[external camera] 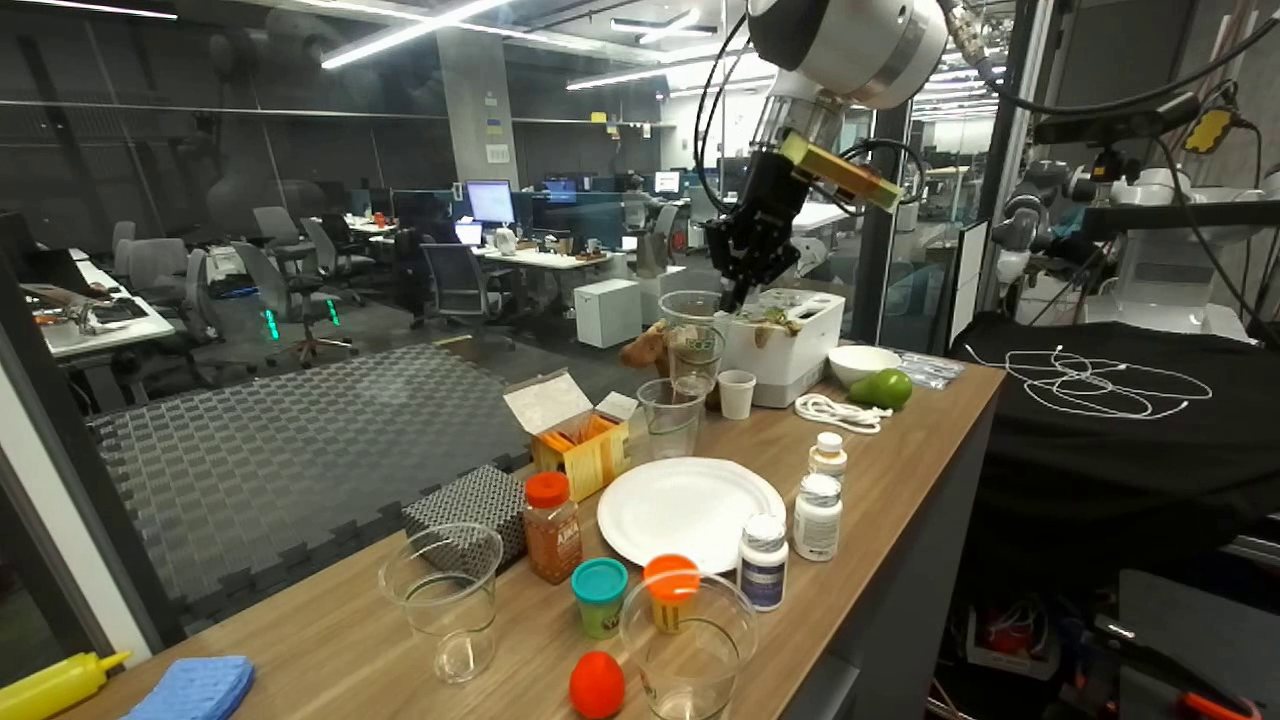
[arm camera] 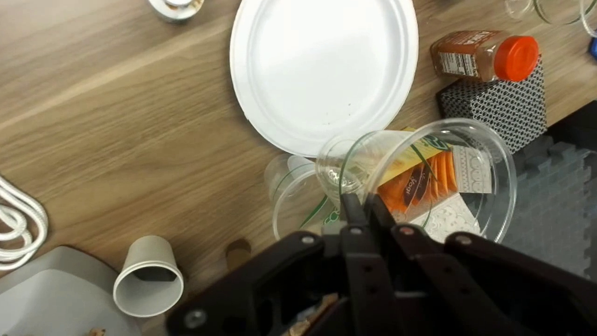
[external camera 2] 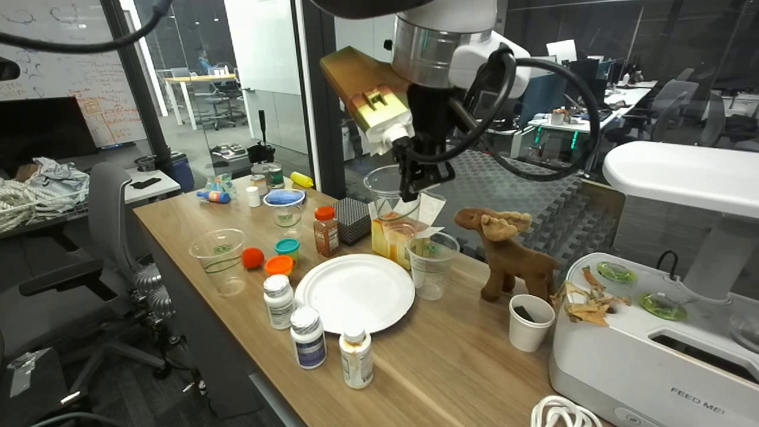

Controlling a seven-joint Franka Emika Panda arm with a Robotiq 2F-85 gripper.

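Note:
My gripper is shut on the wall of a clear plastic cup (arm camera: pixel 495 168), near its rim. In exterior view 1 this held cup (external camera: pixel 692 342) hangs upright above and just behind a second clear cup (external camera: pixel 672 430) on the table. From exterior view 2, the held cup (external camera 2: pixel 382 186) is seen in front of the tea box, higher than the standing cup (external camera 2: pixel 431 270). In the wrist view the held cup overlaps the standing cup (arm camera: pixel 296 207) and the open tea box (arm camera: pixel 442 185); whether the two cups touch cannot be told there.
A white plate (external camera 2: pixel 356 292) lies mid-table, with several white bottles (external camera 2: pixel 309 341) along the front edge. A plush moose (external camera 2: pixel 513 256), a paper cup (external camera 2: pixel 531 324) and a white appliance (external camera 2: pixel 640 341) stand beyond. Two more clear cups (external camera: pixel 450 600) occupy the near end.

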